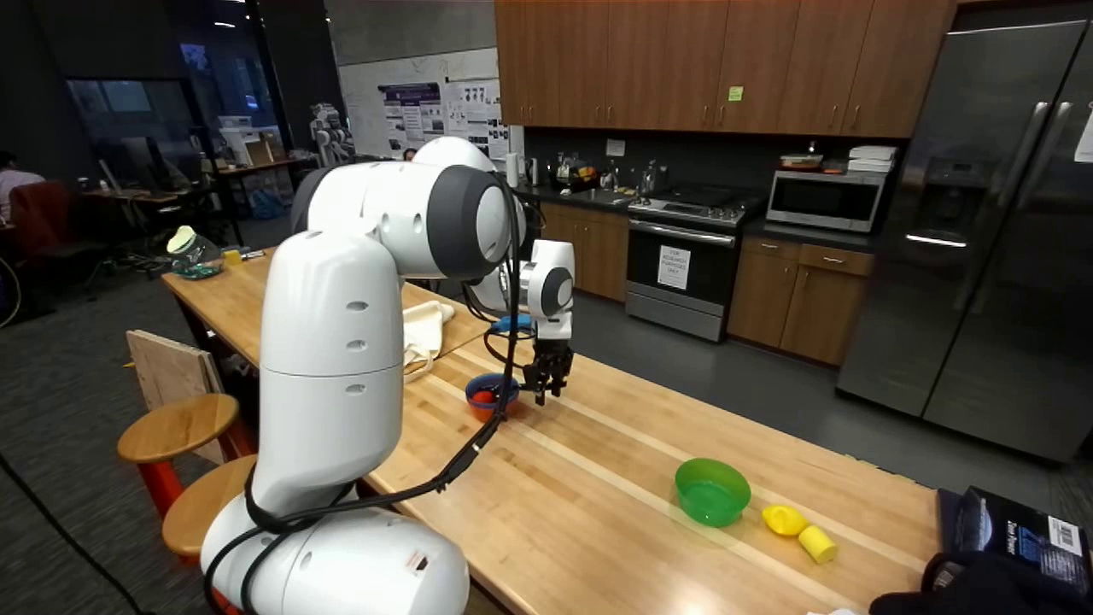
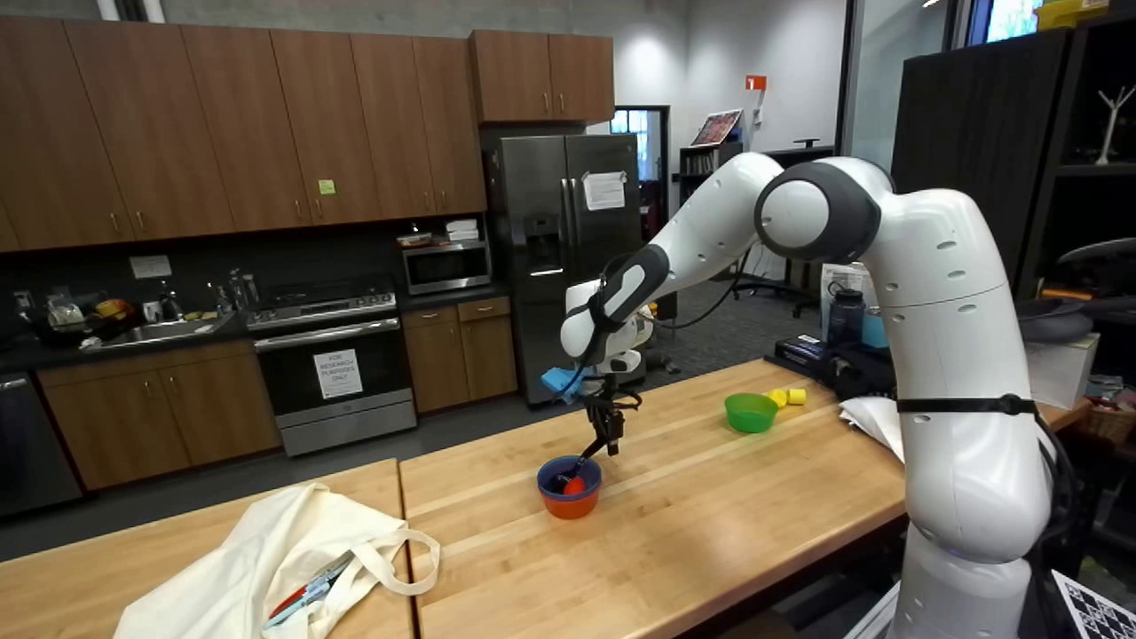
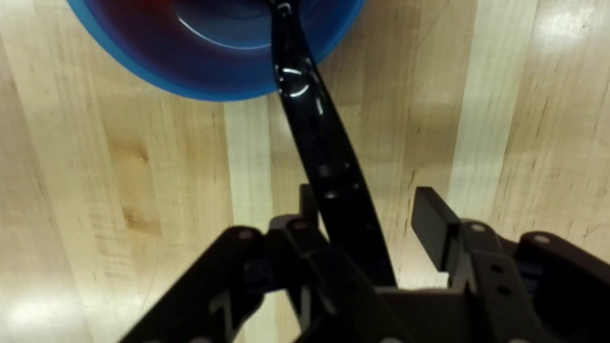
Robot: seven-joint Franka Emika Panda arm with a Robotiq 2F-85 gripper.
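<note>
A blue-and-red bowl (image 2: 570, 508) stands on the wooden table, with a red round thing (image 2: 575, 486) inside. Out over the bowl's rim leans a black-handled utensil; its handle (image 3: 327, 148) runs down between my fingers in the wrist view. My gripper is part open around that handle. Bare table shows between the handle and the right finger, while the left finger is close against or behind it; whether they touch I cannot tell. The utensil's head is out of the wrist view. In exterior view 1 the gripper (image 1: 546, 383) is just right of the bowl.
Farther along the table sit a green bowl (image 1: 712, 493), a yellow lemon-like object (image 1: 785, 519) and a yellow cylinder (image 1: 817, 544). A cream cloth bag (image 2: 256, 564) lies at the other end, with several utensils at its opening. The table's middle is clear.
</note>
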